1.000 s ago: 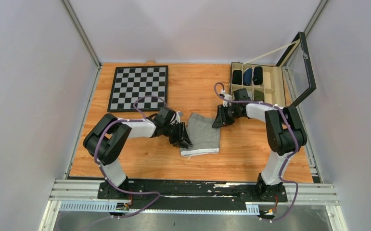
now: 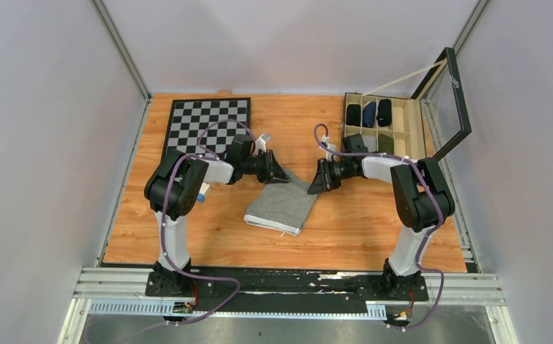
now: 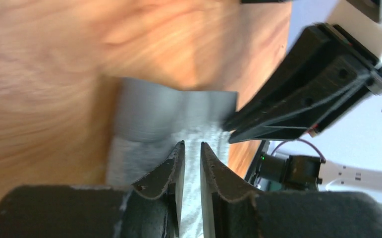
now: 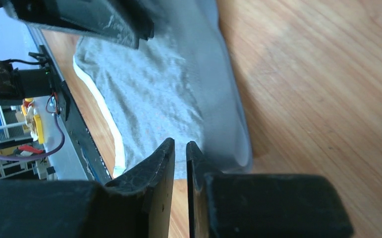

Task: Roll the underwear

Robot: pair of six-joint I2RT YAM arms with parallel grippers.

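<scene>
Grey underwear with a white waistband [image 2: 277, 211] lies folded flat on the wooden table, band toward the front. At its upper left edge my left gripper [image 2: 280, 175] is down on the cloth; in the left wrist view its fingertips [image 3: 206, 153] are close together on the fabric. My right gripper [image 2: 315, 188] is at the upper right edge; in the right wrist view its fingertips stand close together over the cloth, and whether they hold any is unclear.
A checkerboard [image 2: 207, 115] lies at the back left. A compartmented box [image 2: 406, 115] with an open lid holds dark rolled items at the back right. The front-centre table is clear around the cloth.
My left gripper has moved from the cloth's lower left to its upper edge. The underwear has turned and shifted left, and my right gripper has moved slightly left.
</scene>
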